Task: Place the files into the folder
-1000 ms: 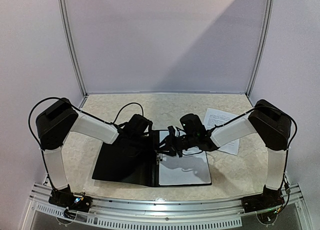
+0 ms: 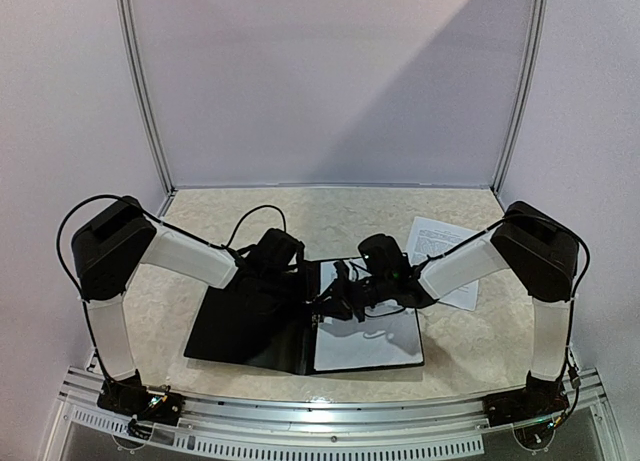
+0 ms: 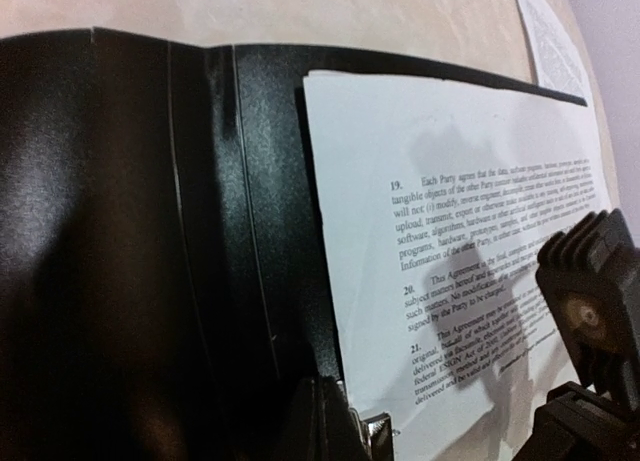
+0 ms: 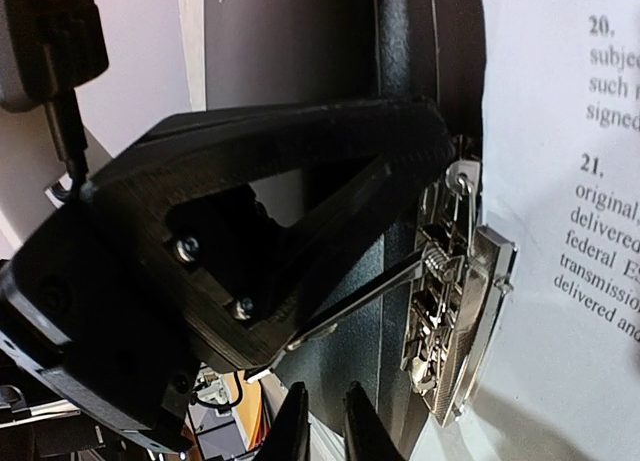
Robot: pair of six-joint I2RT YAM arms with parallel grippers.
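The black folder point(image 2: 240, 326) lies open on the table, its metal clip point(image 4: 460, 311) along the spine. White printed sheets point(image 3: 450, 261) rest on its right half, their left edge close beside the clip. My left gripper is shut at the clip, with nothing visible between its fingers. In the right wrist view, the left gripper's fingers point(image 4: 350, 181) reach to the clip's upper end. Over the sheets, my right gripper faces the spine. A gap shows between its fingertips at the lower edge of its view; whether it grips anything is unclear.
Another printed sheet point(image 2: 443, 236) lies on the table right of the folder, partly under the right arm. Both grippers are very close together over the spine. Table point(image 2: 350, 216) behind the folder is clear.
The right gripper has shifted slightly left and toward the front. The sheets' left edge has moved a little left, nearer the spine. The left arm has stayed in place.
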